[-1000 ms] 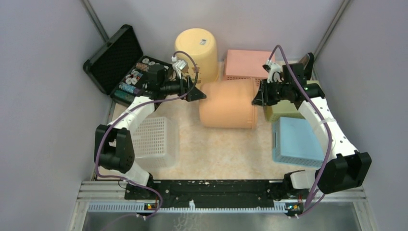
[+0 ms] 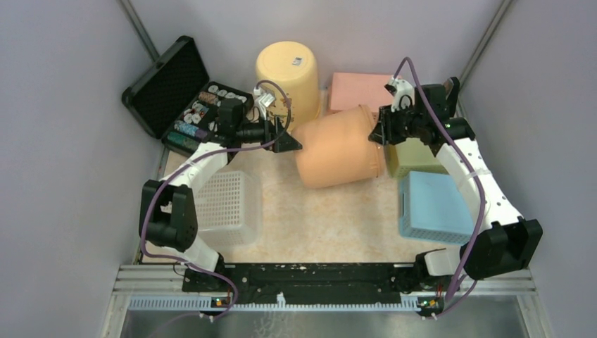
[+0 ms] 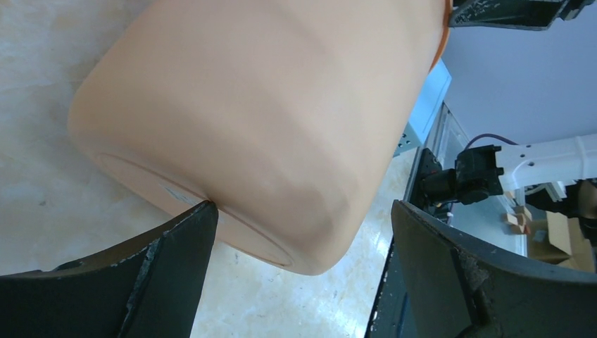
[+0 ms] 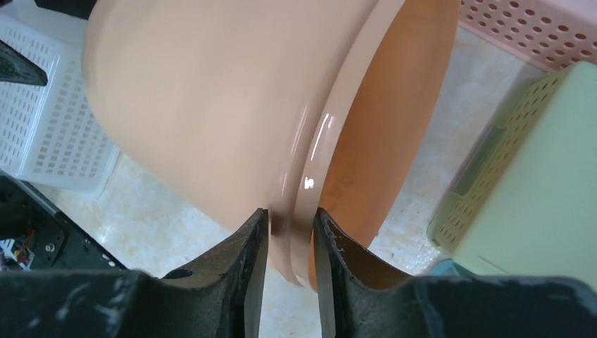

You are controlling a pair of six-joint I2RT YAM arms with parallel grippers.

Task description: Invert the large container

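Note:
The large orange container [image 2: 338, 149] lies on its side in the middle of the table, its open end to the right and its closed base to the left. My right gripper is shut on the container's rim, one finger outside the wall and the other inside the mouth. At the base end, my left gripper stands open, and nothing is gripped between its fingers. Its left fingertip [image 3: 205, 211] appears close to or against the base edge; contact cannot be told.
Behind stand an upturned yellow container [image 2: 287, 67] and a pink basket [image 2: 362, 90]. Green [image 2: 415, 158] and blue [image 2: 436, 204] baskets stand at the right, a white basket [image 2: 225, 204] at the left. A black case [image 2: 172, 88] lies open at the back left. The front middle is bare.
The container's open end has swung toward the back with my right gripper, so the container now lies more slanted. My left gripper has shifted only slightly.

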